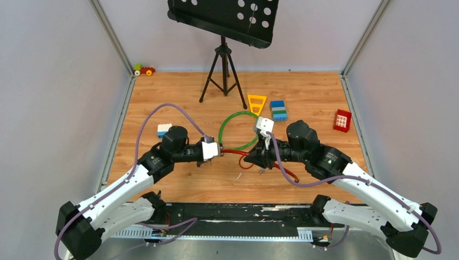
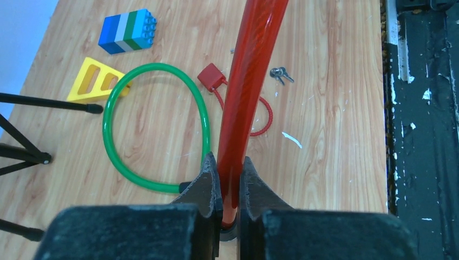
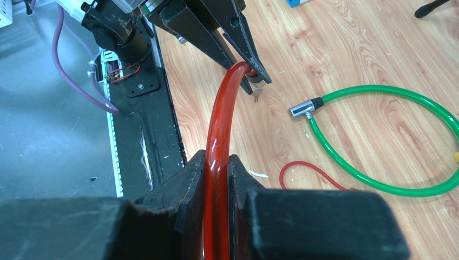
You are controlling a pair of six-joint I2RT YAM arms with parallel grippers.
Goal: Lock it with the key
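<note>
A thick red cable lock (image 1: 233, 151) runs through both hands above the table. My left gripper is shut on it near one end, where a dark collar shows below the fingers in the left wrist view. Farther along the same red tube, my right gripper is shut too. From there the free part (image 1: 287, 171) slopes toward the lower right. A small silver piece (image 3: 257, 94) shows by the left fingertips in the right wrist view; its link to the lock is unclear. A few small keys (image 2: 281, 75) lie on the table.
A green ring lock (image 2: 204, 119) with a silver barrel (image 3: 301, 109) lies behind the hands. A red padlock (image 2: 211, 76) with a red cord is beside it. Yellow and blue blocks and a black stand (image 1: 224, 76) are farther back.
</note>
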